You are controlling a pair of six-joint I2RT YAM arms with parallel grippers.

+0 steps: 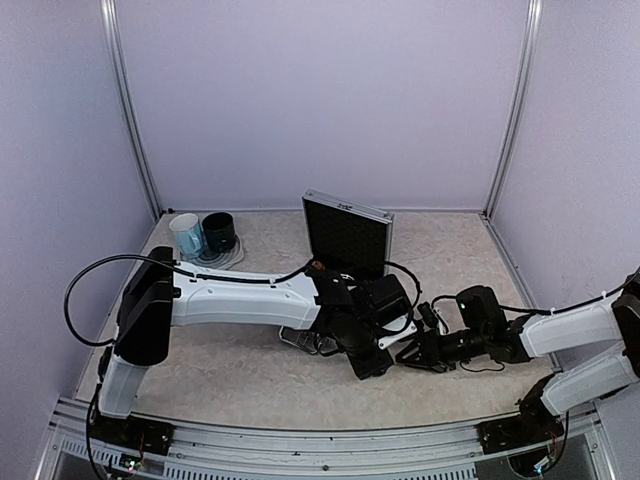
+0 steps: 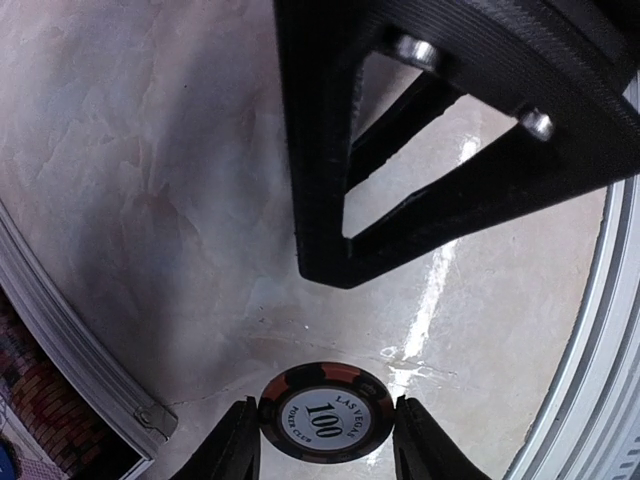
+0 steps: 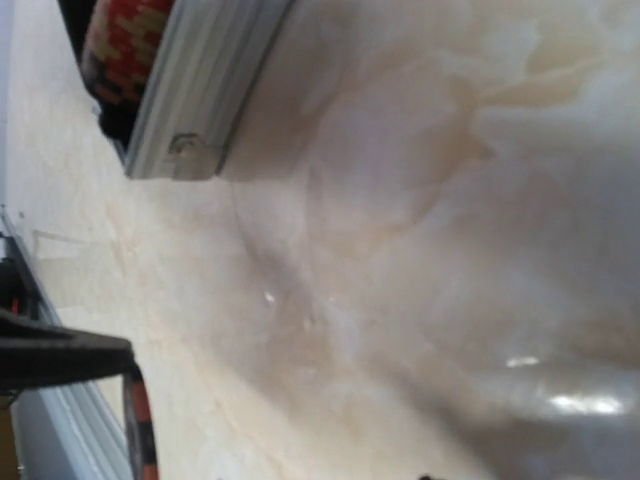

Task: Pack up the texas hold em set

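Note:
In the left wrist view a poker chip [image 2: 327,412] marked 100 faces the camera, pinched between the tips of my left gripper, which is shut on it. Its black-and-red edge [image 3: 143,430] shows at lower left in the right wrist view. The dark fingers of my right gripper [image 1: 408,354] stand close to the left one in the top view. Only their tips show at the bottom of the right wrist view, apart, with nothing visible between them. The open case [image 1: 345,238] stands behind the left arm, its lid up; the arm hides most of its base.
Rows of red and black chips [image 2: 45,395] lie inside the case's metal wall [image 2: 80,350]. At the back left, a light blue mug [image 1: 186,235] and a black mug [image 1: 219,232] stand on a clear dish [image 1: 228,262]. The front table is clear.

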